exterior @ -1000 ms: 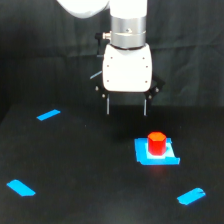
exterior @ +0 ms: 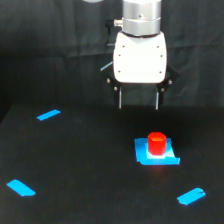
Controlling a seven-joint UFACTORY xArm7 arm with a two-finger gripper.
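Note:
A small red block (exterior: 156,142) sits on a light-blue square (exterior: 140,153) right of the middle of the dark table. White shows around the block's lower part; whether that is a separate piece I cannot tell. Higher in the view is my gripper (exterior: 139,99), pointing down. Its two thin fingers are spread wide, with nothing visible between them. A clear gap in the picture separates the fingertips from the red block, and the right finger is nearly in line above it.
Blue strips lie flat on the table: one at the far left (exterior: 48,115), another at the near left (exterior: 20,187), and a third at the near right (exterior: 191,196). The rest of the dark tabletop (exterior: 90,165) is bare.
My gripper has shifted right and slightly upward in the picture, its fingers still spread. The red block, the blue square and the strips have stayed in place.

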